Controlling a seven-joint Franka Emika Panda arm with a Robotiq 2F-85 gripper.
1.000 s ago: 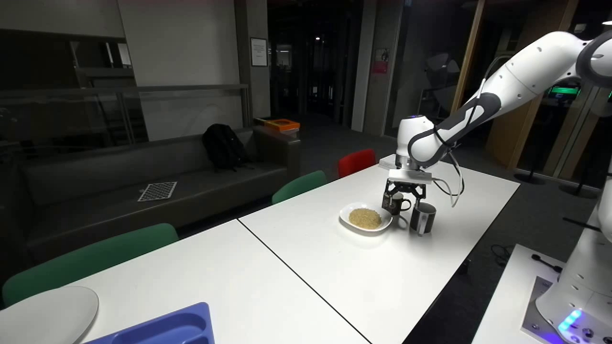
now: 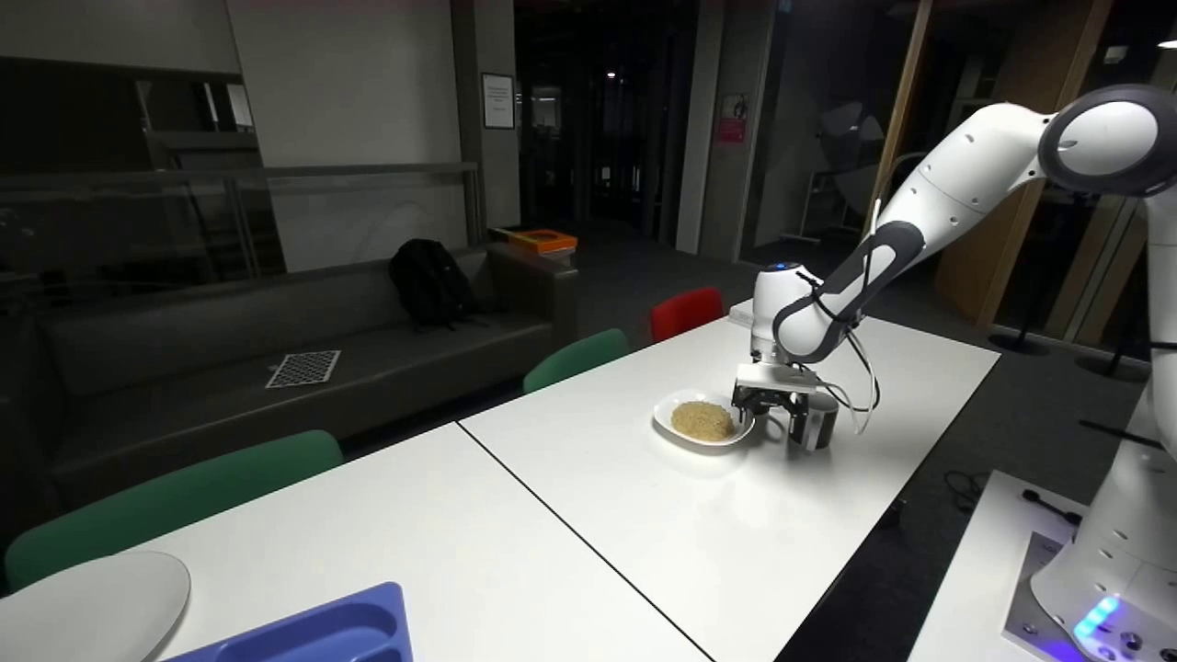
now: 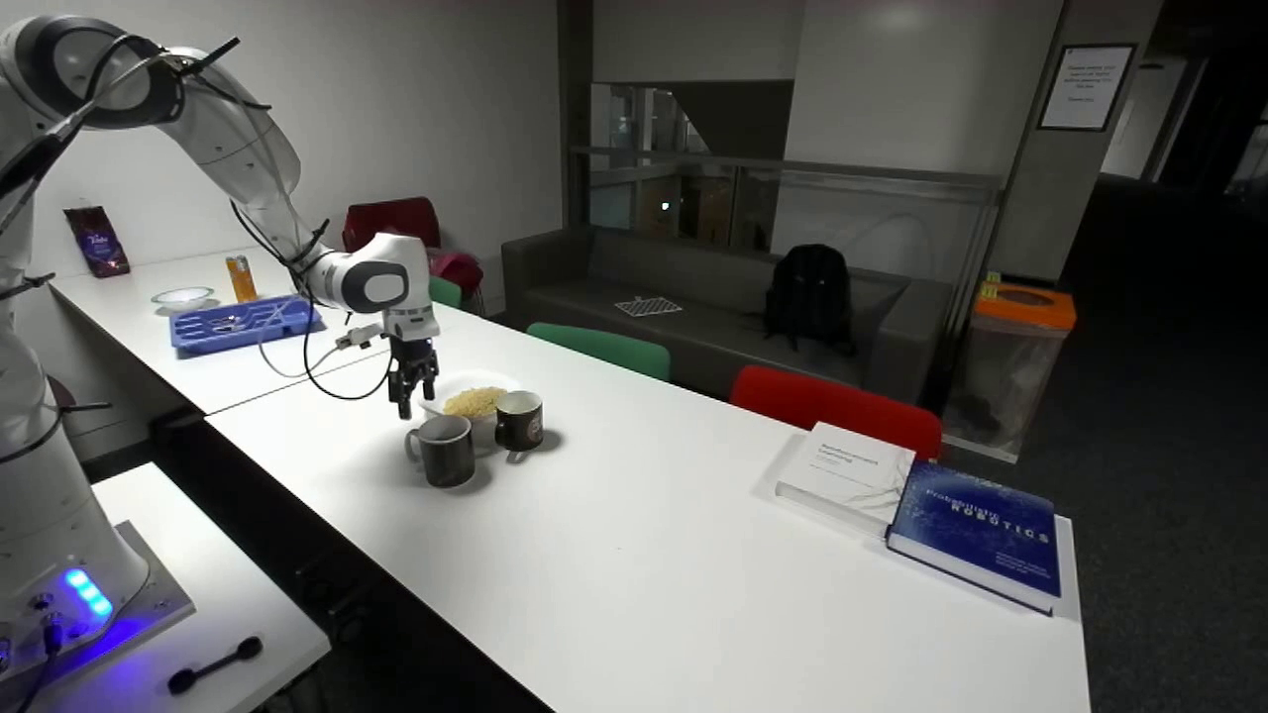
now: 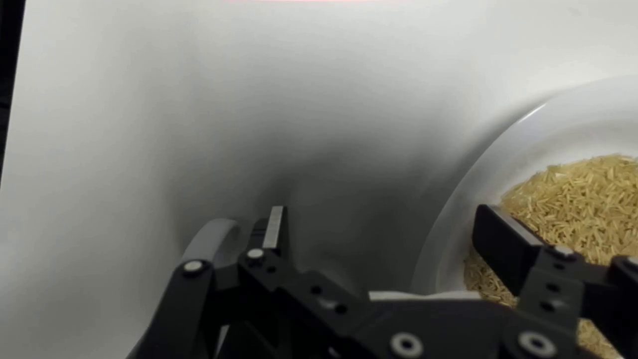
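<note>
My gripper [image 2: 769, 425] is low over the table with its fingers wide apart and nothing seen between them. In the wrist view, one finger [image 4: 275, 230] is beside a grey mug handle [image 4: 209, 239]; the other overlaps the edge of the rice [image 4: 583, 200] on the white plate [image 4: 457, 221]. Whether either finger touches anything, I cannot tell. From the second exterior view, a grey mug [image 3: 447, 454] and a dark mug [image 3: 520, 423] stand upright close to the plate. The first exterior view has the grey mug [image 2: 819, 423] right of the gripper, with the dark mug mostly hidden.
Two books [image 3: 846, 469] lie at one end of the table. At the other end are a blue tray [image 3: 244, 326], a bowl [image 3: 183, 297] and an orange container [image 3: 242, 278]. The table between the mugs and the books is clear.
My gripper has come down and slightly left in the first exterior view, toward the plate, and now covers much of the dark mug. Plate and grey mug look unmoved.
</note>
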